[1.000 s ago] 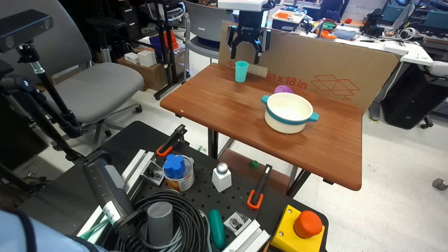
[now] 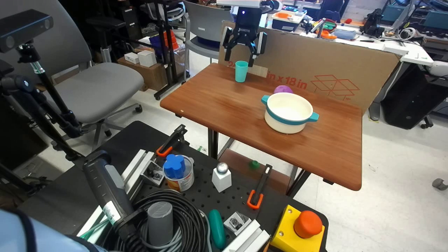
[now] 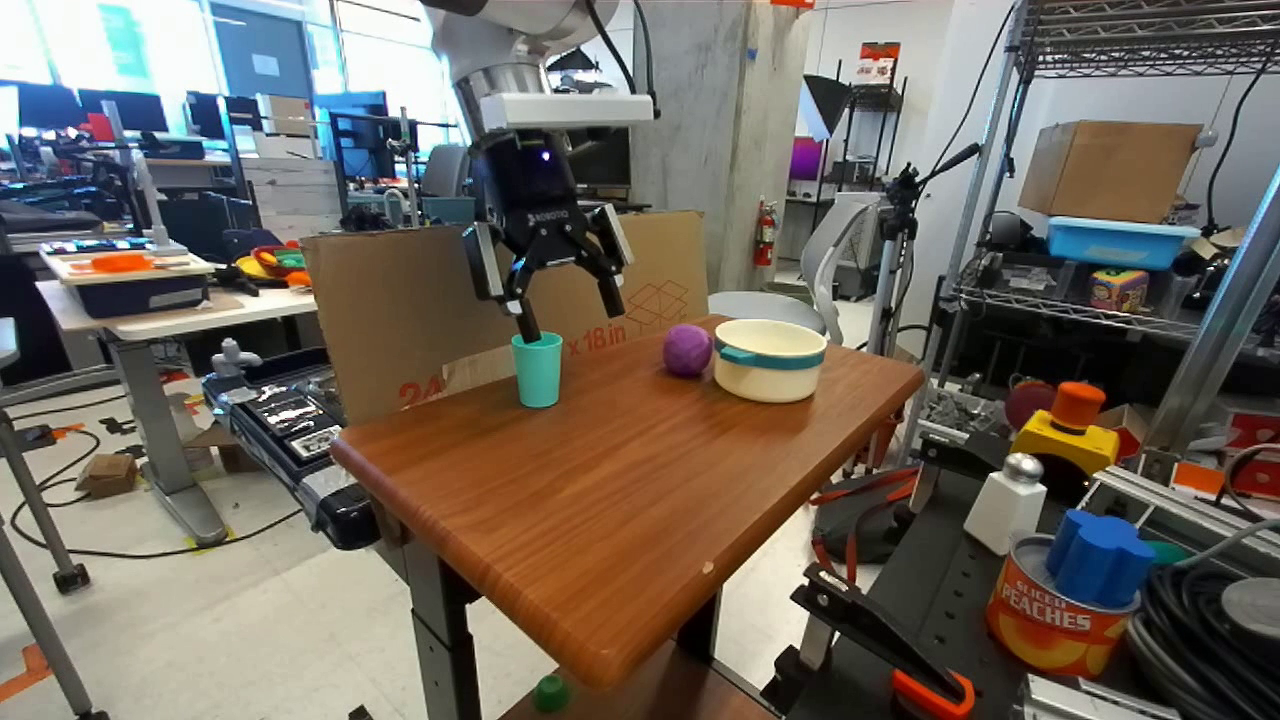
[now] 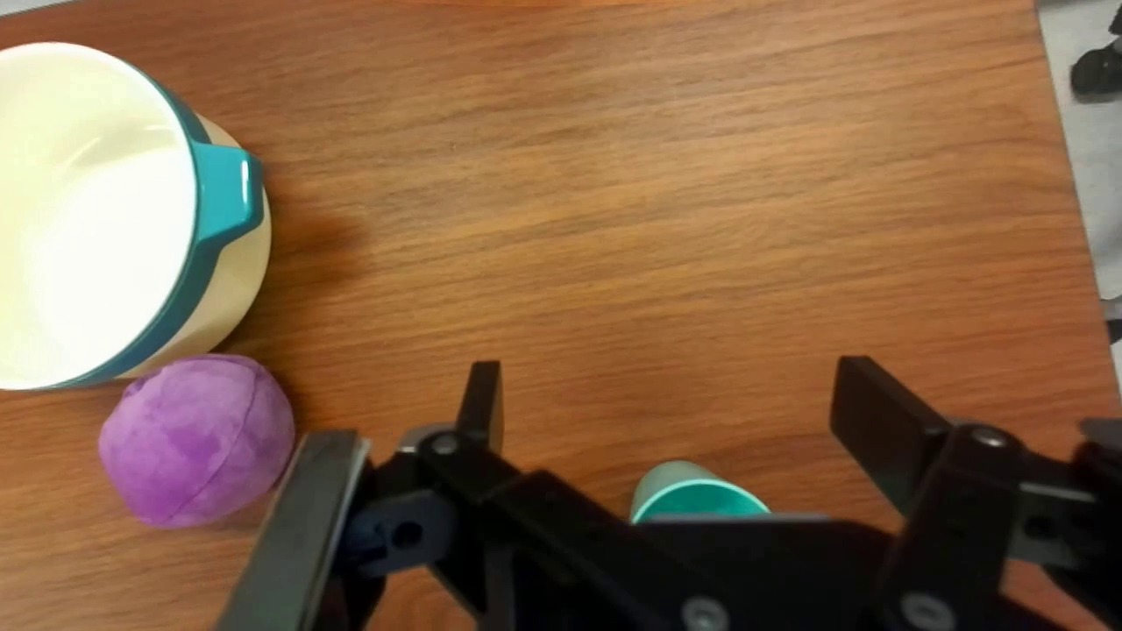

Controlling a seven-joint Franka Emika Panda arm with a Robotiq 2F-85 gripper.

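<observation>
My gripper is open above the back of the wooden table, its fingers spread wide and nothing held between them. Just below it a teal cup stands upright; in exterior view 2 one fingertip overlaps the rim of the cup, and contact cannot be told. From the wrist view the cup shows between the fingers, its lower part hidden by the gripper. A purple ball rests beside a cream pot with teal handles. The pot looks empty.
A cardboard sheet stands upright along the table's back edge. Bare wood covers the table's front and middle. A black cart with cables, clamps and a can stands apart from the table.
In exterior view 1 my gripper has shifted left and slightly down, more squarely over the cup. Its fingers stay spread. Cup, pot and ball have not moved.
</observation>
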